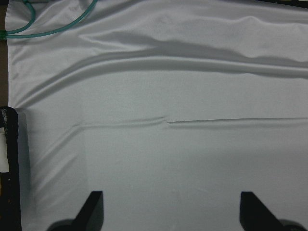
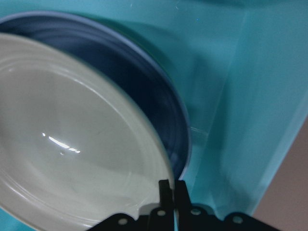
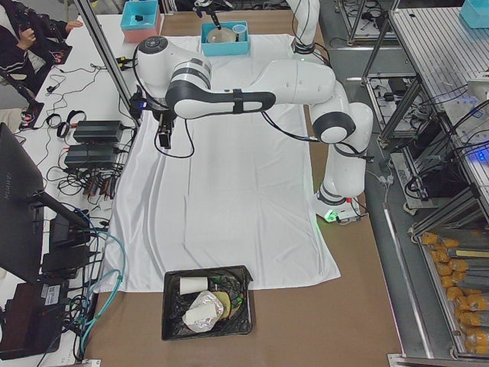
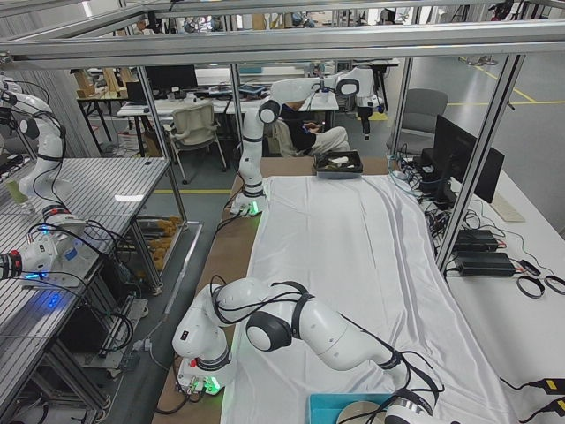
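Note:
My right gripper is shut on the near rim of a cream oval plate (image 2: 82,134), inside the blue bin (image 2: 260,96) at the far end in the camera left view. Beneath the cream plate lies a dark blue plate (image 2: 163,110). A light cup (image 3: 239,30) is also in that bin. My left gripper (image 3: 164,138) hangs over the white cloth; in the left wrist view its fingers stand wide open with only cloth below.
A black bin (image 3: 206,329) with wrappers and food-like items sits at the other end of the table. The white cloth (image 3: 244,214) between the bins is clear. A monitor (image 3: 23,206), cables and devices line one side.

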